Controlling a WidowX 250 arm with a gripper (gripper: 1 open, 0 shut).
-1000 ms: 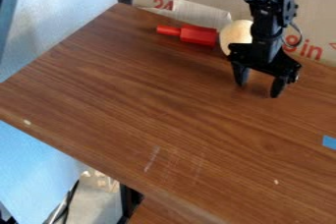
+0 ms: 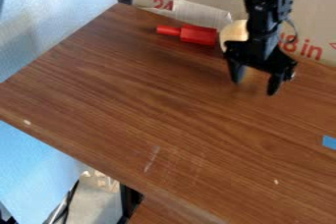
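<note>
My black gripper (image 2: 253,79) hangs low over the back right part of the wooden table, fingers pointing down and spread apart, with nothing seen between them. Behind it a pale, cream rounded object (image 2: 233,32) is partly hidden by the arm. Left of the gripper, near the back edge, lies a red cylindrical object (image 2: 196,34) with a narrower end, in front of a whitish roll (image 2: 199,13).
A cardboard panel (image 2: 309,12) stands along the back. A strip of blue tape (image 2: 328,142) is at the right edge. The middle and front of the tabletop (image 2: 157,130) are clear; its left edge borders a light blue surface.
The gripper has shifted very slightly to the left and up over the last second. The objects on the table stay where they were.
</note>
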